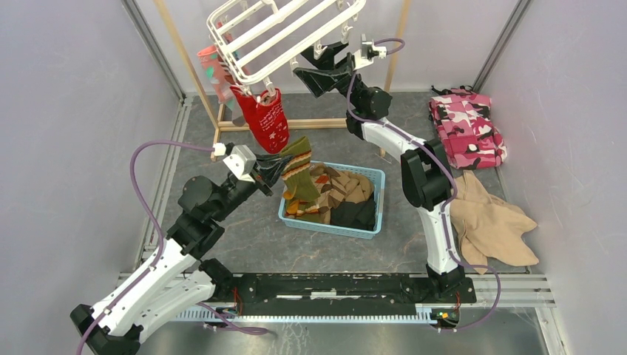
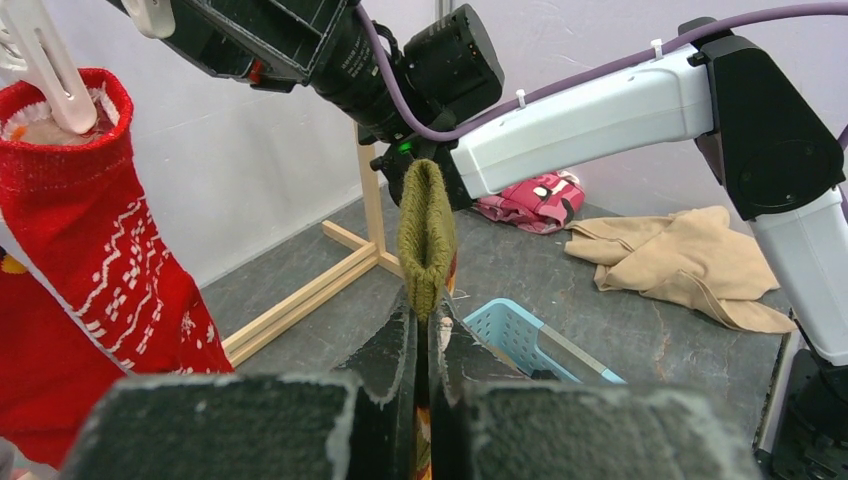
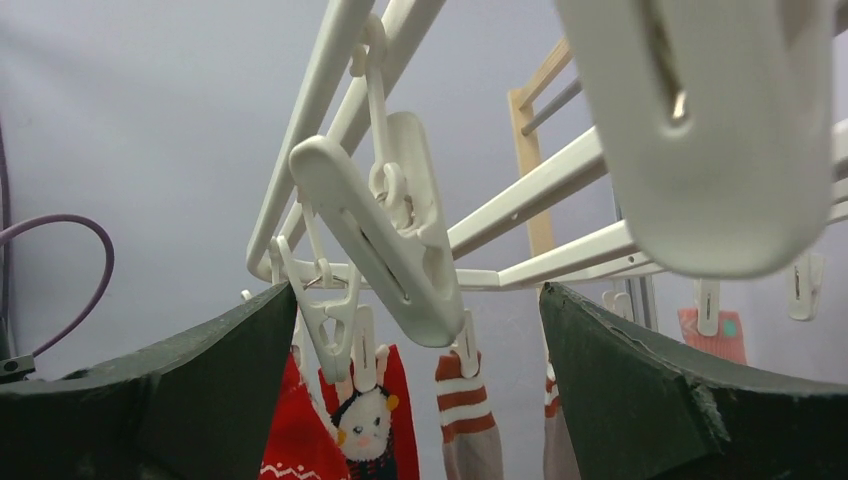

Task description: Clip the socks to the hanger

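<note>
My left gripper (image 1: 278, 164) is shut on an olive striped sock (image 1: 298, 177), held above the basket; its folded cuff (image 2: 426, 235) rises between the fingers. My right gripper (image 1: 314, 70) stands open at the white hanger (image 1: 281, 37)'s near edge, an empty clip (image 3: 380, 240) between and just beyond its fingers. A red sock (image 1: 262, 118) and other socks (image 3: 470, 420), striped or with animal designs, hang from clips at the hanger.
A blue basket (image 1: 333, 231) of fabric items sits mid-floor. A pink camouflage bundle (image 1: 466, 129) and beige cloth (image 1: 488, 222) lie at right. The wooden stand (image 1: 181, 44) is behind.
</note>
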